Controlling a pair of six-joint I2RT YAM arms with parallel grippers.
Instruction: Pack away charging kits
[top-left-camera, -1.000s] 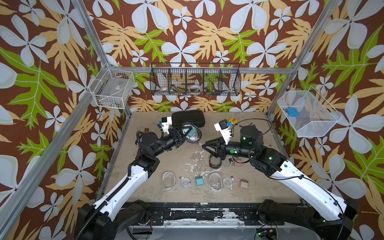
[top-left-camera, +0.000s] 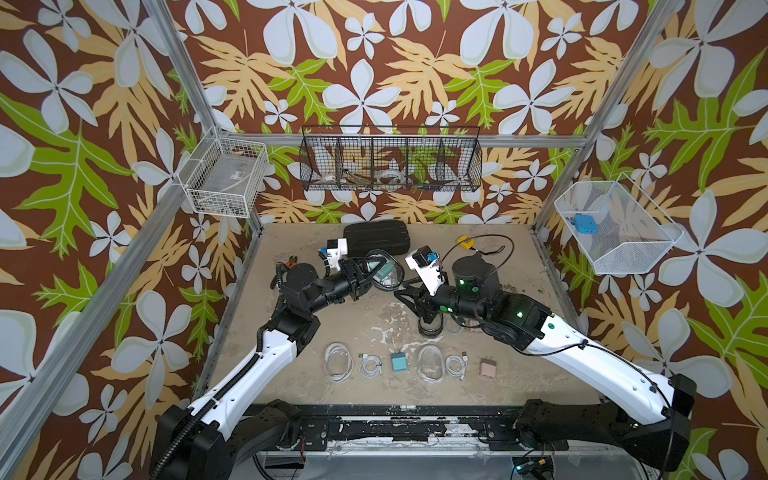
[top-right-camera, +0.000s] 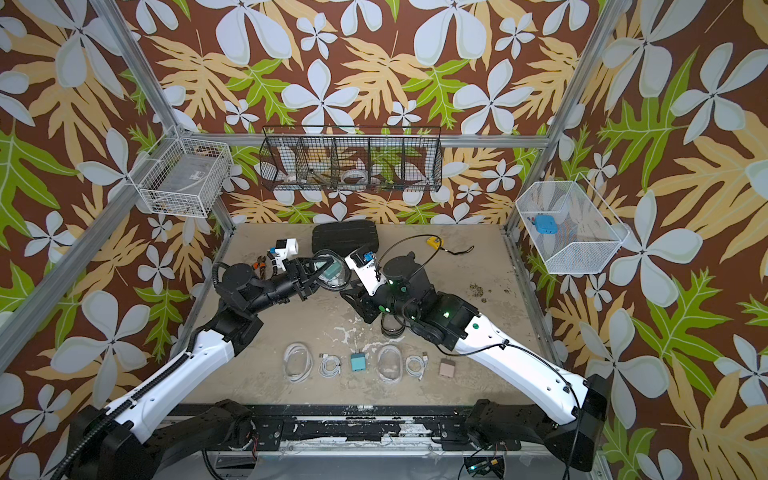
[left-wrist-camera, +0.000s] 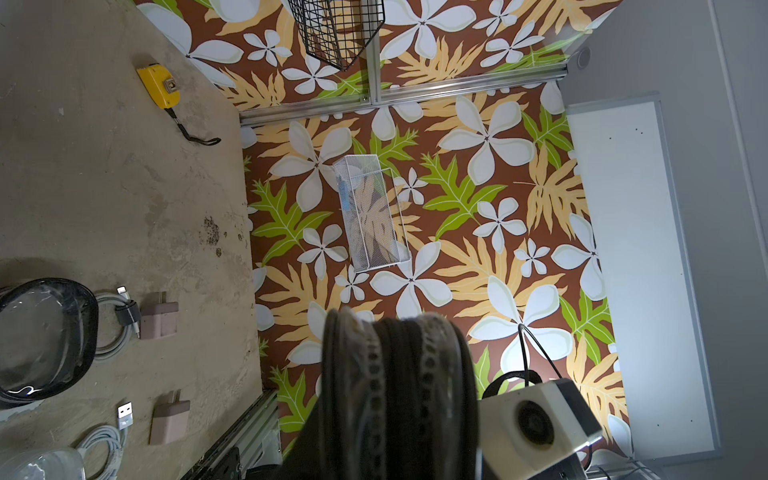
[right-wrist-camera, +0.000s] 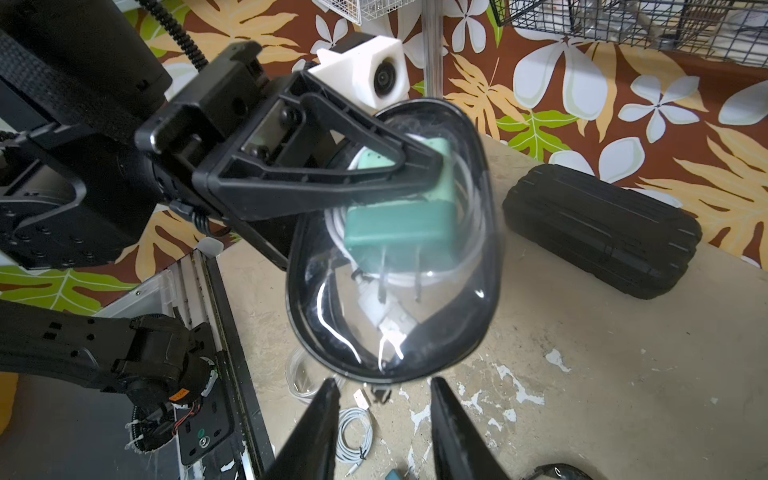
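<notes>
A clear zip pouch with black edging (right-wrist-camera: 477, 336) is held up above the table by my left gripper (top-left-camera: 369, 274), its fingers shut on the pouch. Inside lie a teal charger block (right-wrist-camera: 400, 228) and a coiled white cable. At the pouch's lower edge in the right wrist view hangs a small zip pull (right-wrist-camera: 381, 393). My right gripper is part open just below that pull, with nothing seen gripped. On the table lie another black-edged pouch (top-left-camera: 430, 326), a second teal charger (top-left-camera: 399, 361), a pink charger (top-left-camera: 488, 368) and coiled cables (top-left-camera: 371, 365).
A black case (top-left-camera: 376, 237) sits at the back. Clear round pouches (top-left-camera: 338, 362) line the front. A wire basket (top-left-camera: 390, 164) hangs on the back wall, a white one (top-left-camera: 226, 177) at left and a mesh one (top-left-camera: 620, 228) at right. A yellow tape measure lies at back right.
My right arm has moved left and tilted, bringing its gripper up to the held pouch. The left arm and its pouch have stayed nearly still.
</notes>
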